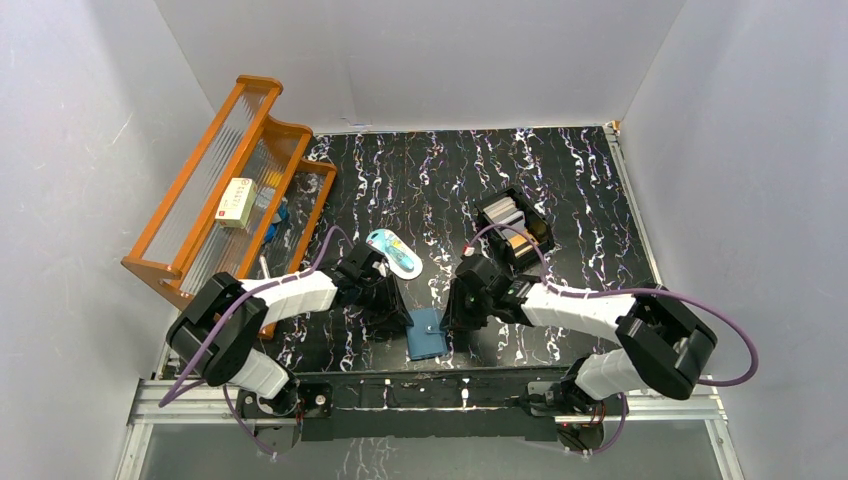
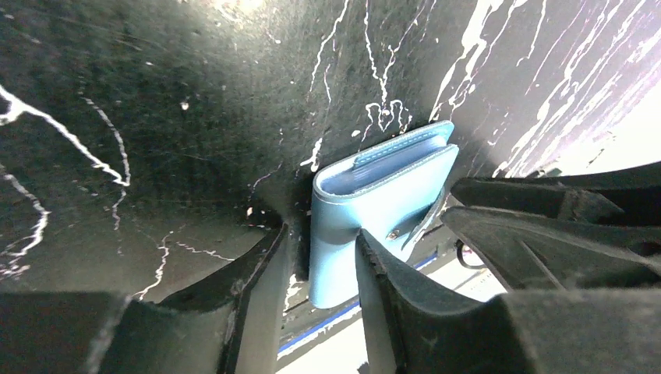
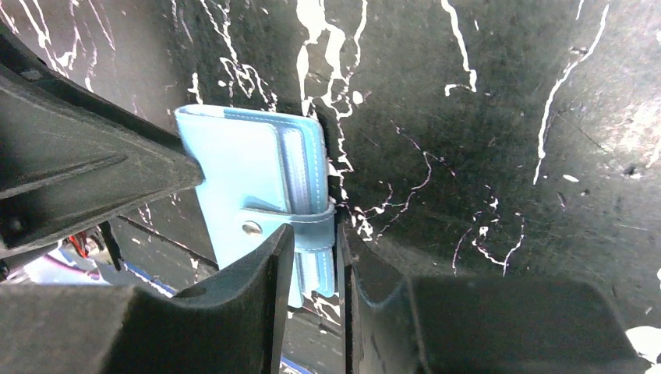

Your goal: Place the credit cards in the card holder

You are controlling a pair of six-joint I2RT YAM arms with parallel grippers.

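Note:
The light blue card holder [image 1: 427, 335] stands between my two grippers near the table's front edge. Its open top slot shows in the left wrist view, where my left gripper is shut on one side of the holder [image 2: 382, 206]. A strap [image 3: 292, 226] with a metal snap crosses the holder's opposite side. There my right gripper is shut on the holder's edge, its fingers at the strap. No loose card shows between the fingers of either gripper. Thin layers are visible inside the slot, but whether any is a card I cannot tell.
A black box [image 1: 545, 238] with several flat white, grey and orange items stands at the back right. Behind my left gripper lies a blue-and-white package [image 1: 397, 254]. A wooden rack [image 1: 205, 245] fills the left side. The middle back of the table is clear.

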